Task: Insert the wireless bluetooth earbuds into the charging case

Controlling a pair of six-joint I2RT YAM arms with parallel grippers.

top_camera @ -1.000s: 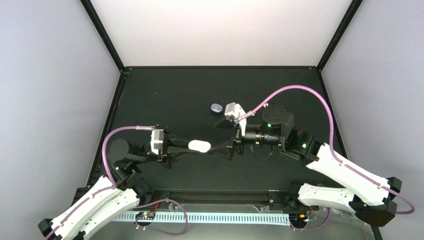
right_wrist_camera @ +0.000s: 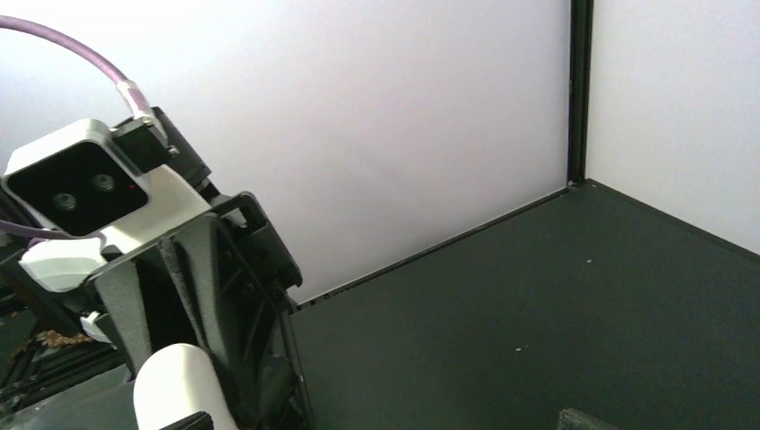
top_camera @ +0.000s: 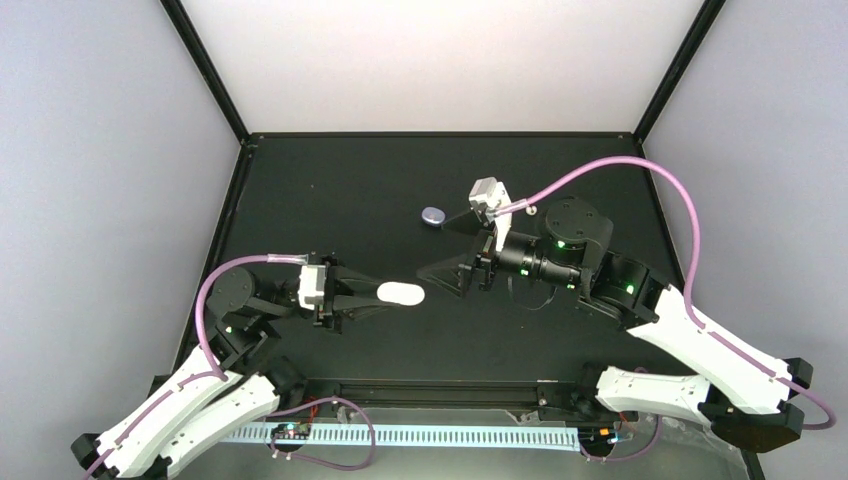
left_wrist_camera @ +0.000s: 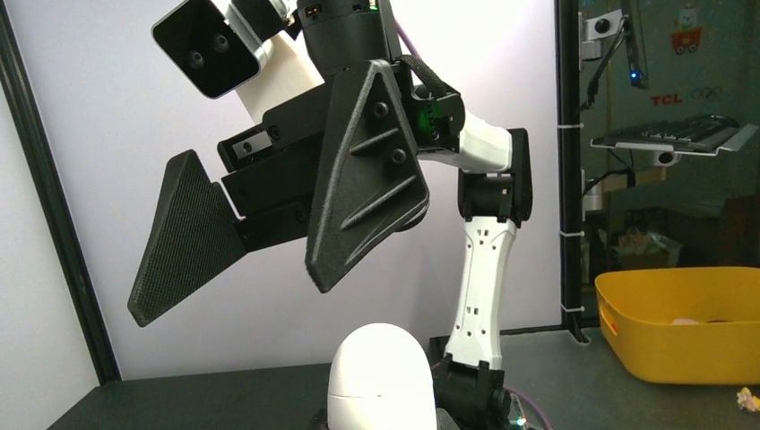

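The white charging case point(top_camera: 400, 293) is held in my left gripper point(top_camera: 373, 292), which is shut on it at the centre of the workspace; in the left wrist view the case point(left_wrist_camera: 379, 376) shows a closed lid seam, and in the right wrist view it point(right_wrist_camera: 179, 390) is at the lower left. My right gripper point(top_camera: 442, 250) stands open, just right of and behind the case, raised above it in the left wrist view, nothing between its fingers. Whether any earbuds are inside cannot be seen.
A small lavender rounded object point(top_camera: 433, 216) lies on the black table point(top_camera: 340, 190) behind the grippers. The back and left of the table are otherwise clear. Walls bound the area. A yellow basket point(left_wrist_camera: 681, 349) shows beyond it in the left wrist view.
My right gripper has moved up the top view and slightly right, away from the case. The left gripper with the case has stayed nearly in place.
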